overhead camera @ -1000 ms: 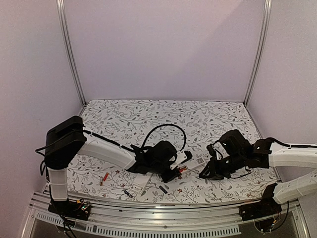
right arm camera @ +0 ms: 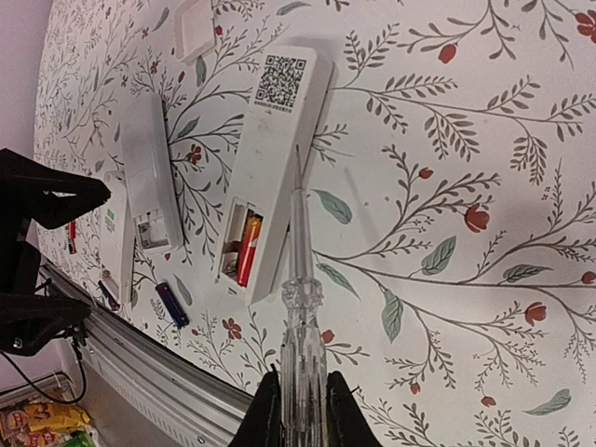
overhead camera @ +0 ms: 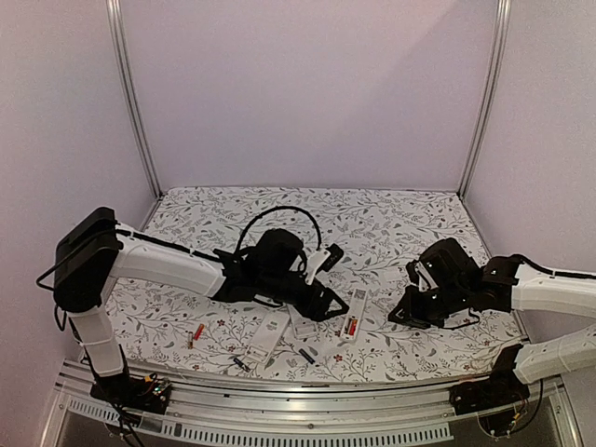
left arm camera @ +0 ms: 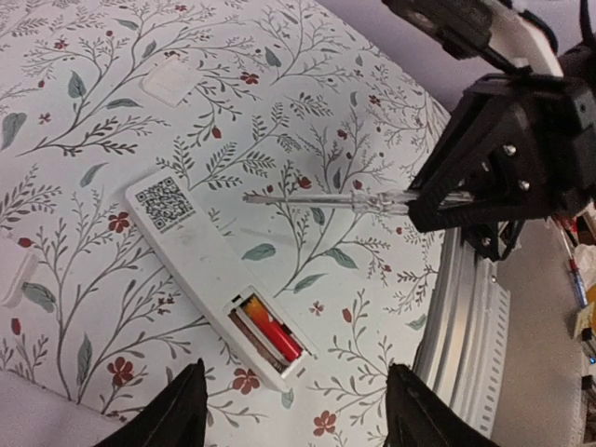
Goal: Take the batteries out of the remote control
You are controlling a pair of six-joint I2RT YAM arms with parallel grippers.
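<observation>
The white remote [overhead camera: 354, 312] lies on the floral mat between my arms, compartment open, with a red battery [left arm camera: 275, 331] [right arm camera: 249, 250] inside; a second slot beside it looks empty or dark. My right gripper [overhead camera: 402, 315] is shut on a clear screwdriver [right arm camera: 303, 307], its tip over the remote in the right wrist view, beside it in the left wrist view. My left gripper is open and empty, above and left of the remote.
Two other white remotes [right arm camera: 151, 168] [overhead camera: 265, 340] lie to the left. A dark battery [right arm camera: 171, 304] lies near the front edge, with loose red [overhead camera: 198, 331] and dark cells farther left. The back of the mat is clear.
My left arm has moved up and back leftward, away from the remote, uncovering it. The right gripper has shifted right and toward the back from where it was a second ago.
</observation>
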